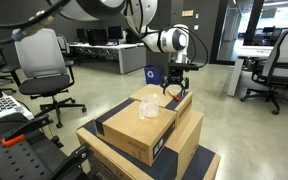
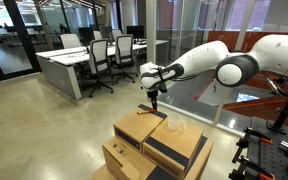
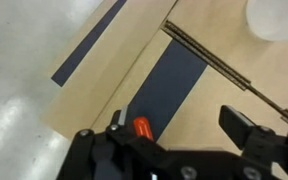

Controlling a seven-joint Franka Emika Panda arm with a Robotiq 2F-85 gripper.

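A small red object (image 1: 176, 96) rests on the far part of the cardboard box top. My gripper (image 1: 174, 86) hangs over that end, pointing down. In the wrist view the gripper is open, its dark fingers wide apart. The red object (image 3: 142, 128) shows beside the left finger, partly hidden by the gripper, so its full shape cannot be made out. Nothing appears held. Nearer the robot base, a whitish translucent container (image 1: 149, 107) sits on the box; only its edge shows in the wrist view.
Cardboard boxes (image 2: 169, 144) with dark stripes form the work surface, with a seam between panels and a drop to the grey floor (image 3: 19, 45) beyond the edge. Office chairs (image 1: 49, 62) stand farther off. Much of the box top is bare.
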